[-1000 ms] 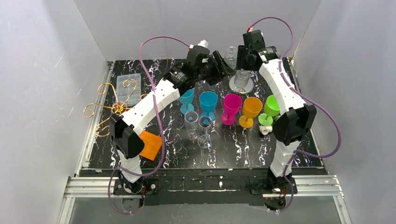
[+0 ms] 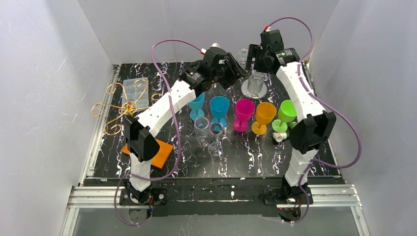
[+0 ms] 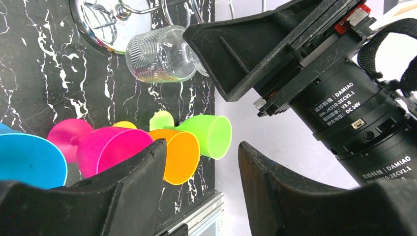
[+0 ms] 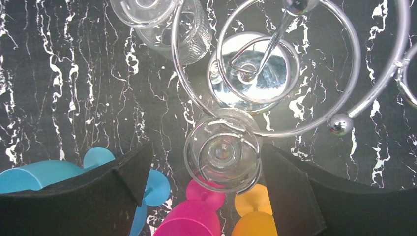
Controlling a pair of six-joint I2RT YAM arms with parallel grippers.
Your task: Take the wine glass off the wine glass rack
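Observation:
The chrome rack [image 4: 339, 123] stands at the back right, its round base [image 2: 248, 93] on the marble table. A clear glass [image 4: 221, 152] hangs upside down on it, directly between the open fingers of my right gripper, seen from above. A second glass [image 4: 172, 42] hangs further back. In the left wrist view a hanging glass [image 3: 157, 56] shows below my right gripper's black housing. My left gripper is apart from the glasses, left of the rack, with its fingers open.
A row of coloured goblets [image 2: 244, 110] stands in front of the rack, with two clear flutes [image 2: 215, 140] nearer the front. A gold rack [image 2: 129, 105], a grey organiser [image 2: 135, 86] and an orange block [image 2: 162, 155] are at the left. The front middle is partly clear.
My right gripper has risen slightly toward the back in the top view. My left arm has shifted a little right, and the gold rack looks slightly moved.

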